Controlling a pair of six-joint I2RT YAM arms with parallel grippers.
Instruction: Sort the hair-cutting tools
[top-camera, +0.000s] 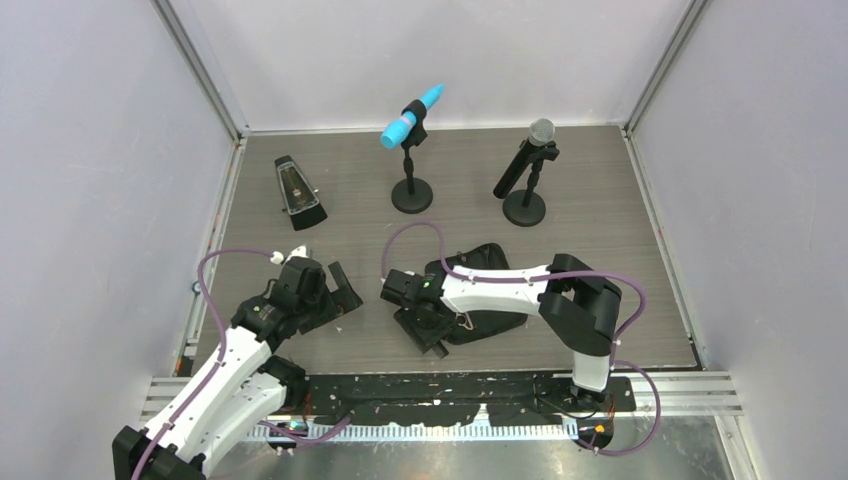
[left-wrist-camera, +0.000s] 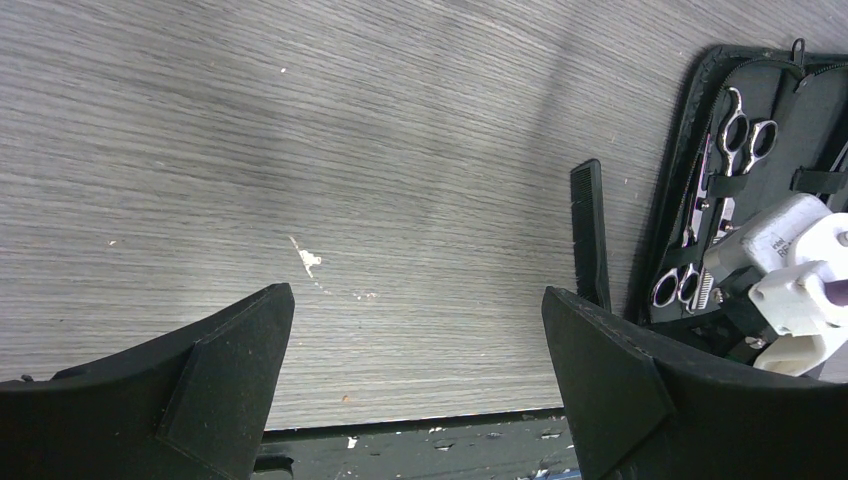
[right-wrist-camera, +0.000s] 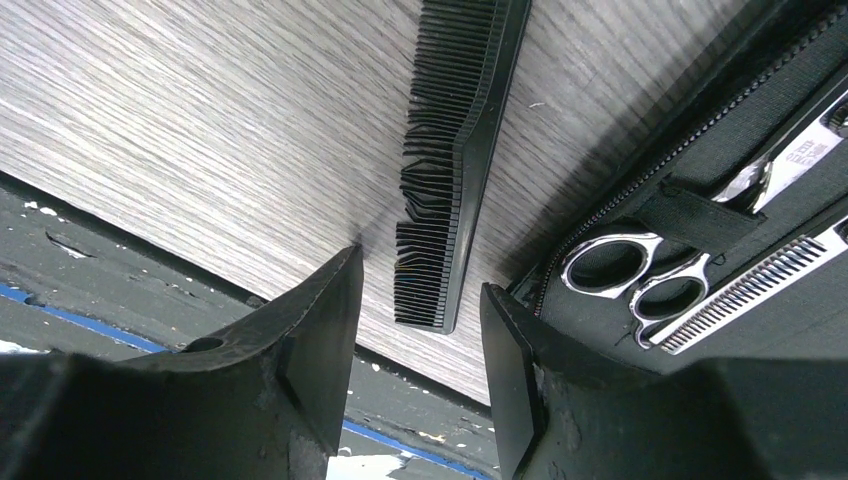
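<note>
A black comb (right-wrist-camera: 465, 160) lies flat on the table in the right wrist view, its lower end between the spread fingers of my right gripper, which is open and not gripping it. Just right of the comb, the black zip case (right-wrist-camera: 600, 200) lies unfolded with scissors (right-wrist-camera: 605, 265) and thinning shears (right-wrist-camera: 750, 290) tucked under straps. From the left wrist view, the comb (left-wrist-camera: 590, 225) lies alongside the case (left-wrist-camera: 668, 190). My left gripper stands open over bare table to the left, nothing between its fingers. In the top view the right arm covers part of the case (top-camera: 490, 322).
At the back left stands a metronome (top-camera: 298, 192). A blue microphone-shaped object (top-camera: 411, 117) and a dark microphone (top-camera: 525, 158) rest on stands at the back. Between the left gripper and the comb the table (left-wrist-camera: 420, 180) is clear.
</note>
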